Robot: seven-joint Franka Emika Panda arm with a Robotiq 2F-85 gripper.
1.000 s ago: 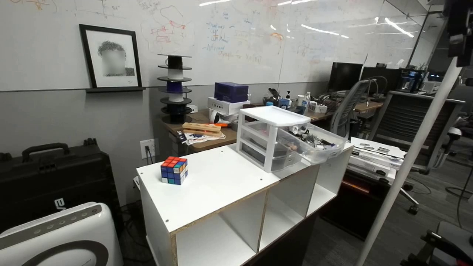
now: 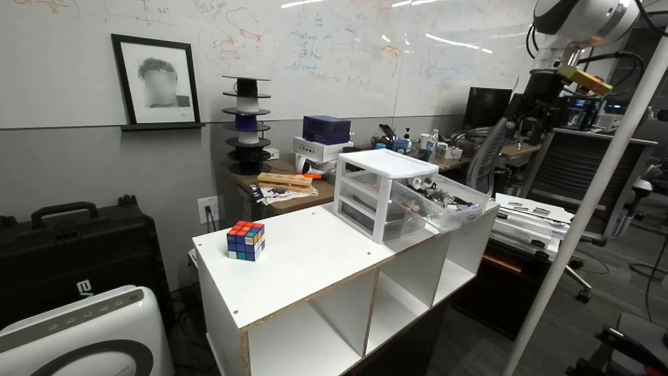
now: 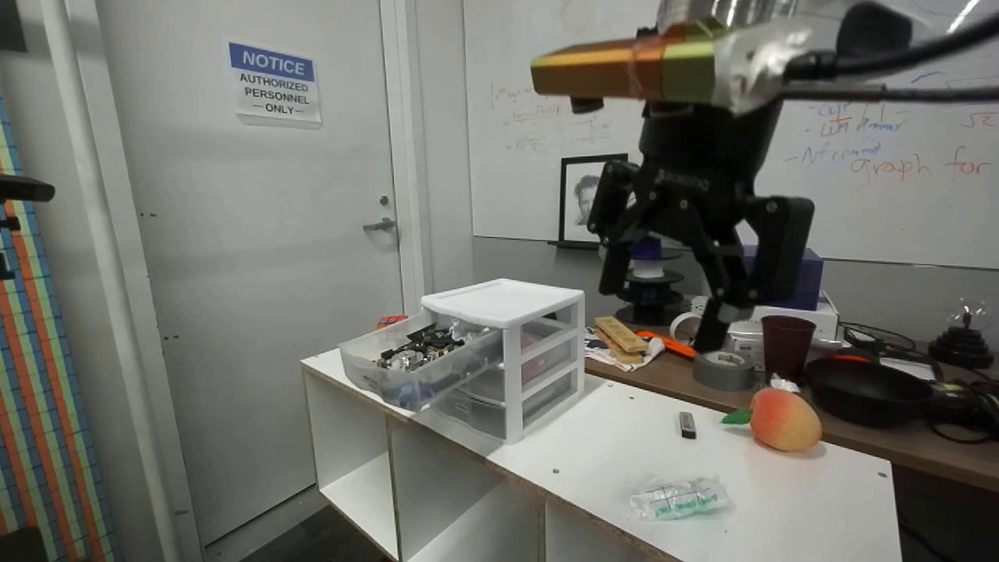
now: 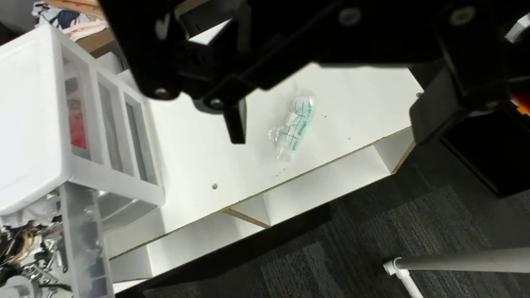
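My gripper (image 3: 663,304) is open with nothing between its fingers, held high above the white shelf unit. In the wrist view, a crumpled clear packet with green print (image 4: 297,124) lies on the shelf top, below the gap between the fingers. A peach-like fruit with a green leaf (image 3: 784,420) and a small dark stick (image 3: 687,425) are on the same surface. The white drawer unit (image 2: 391,164) has its top drawer pulled out, full of small parts (image 3: 426,346). Past it, a Rubik's cube (image 2: 245,241) sits at the other end of the shelf.
Behind the shelf runs a brown desk with a tape roll (image 3: 723,370), a dark cup (image 3: 787,346) and a black pan (image 3: 869,389). A white pole (image 2: 579,232) stands in front of the shelf. Bare white top surrounds the packet.
The arm has come down and leftward into exterior view 1 from the upper right edge. The cube, drawer unit and open drawer have stayed put.
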